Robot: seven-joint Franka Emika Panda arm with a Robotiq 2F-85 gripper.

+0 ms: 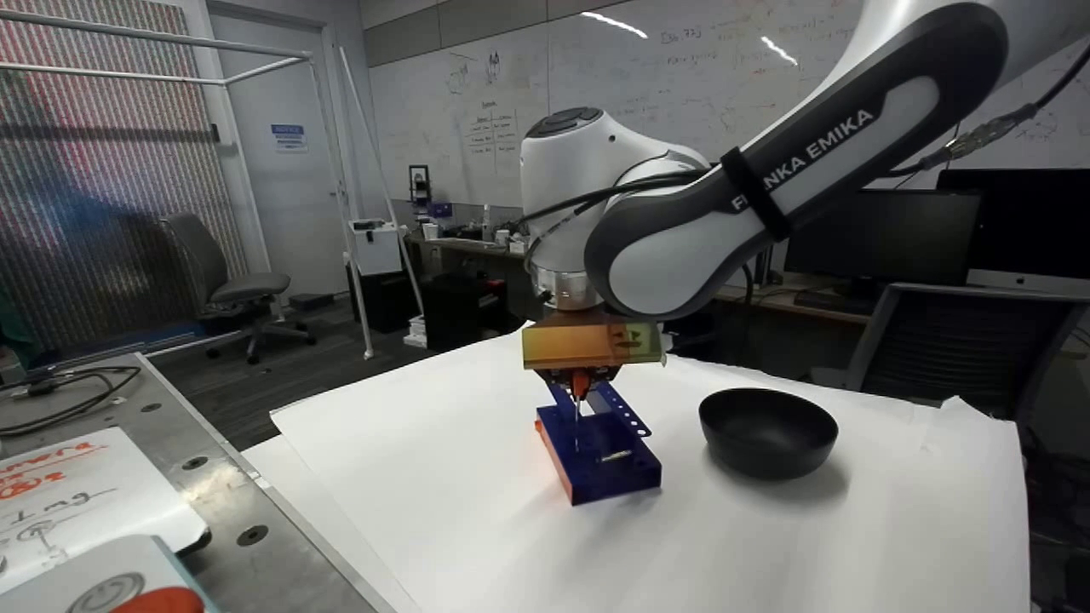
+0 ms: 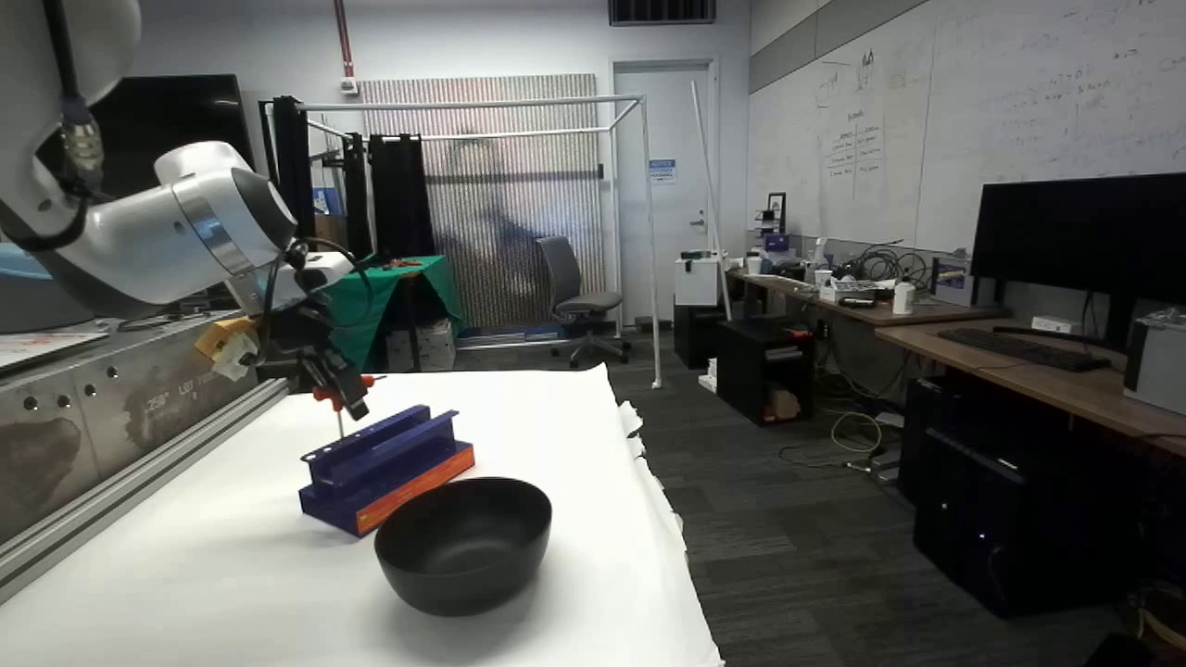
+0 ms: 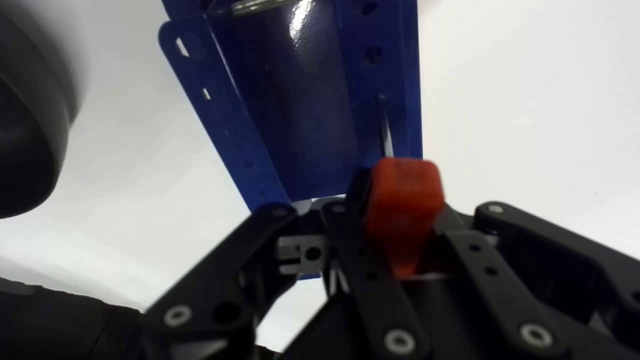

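Note:
My gripper is shut on a tool with an orange-red handle and a thin metal shaft. The shaft points down toward a perforated rail of the dark blue stand. Whether its tip sits in a hole cannot be told. In exterior view 1 the gripper is above the rear part of the stand, which rests on white paper. Exterior view 2 shows the handle sticking out beside the fingers, over the stand's far side.
A black bowl stands close to the stand, on its right in exterior view 1. A short metal rod lies on the stand's base. White paper around them is mostly clear. A metal bench borders the left.

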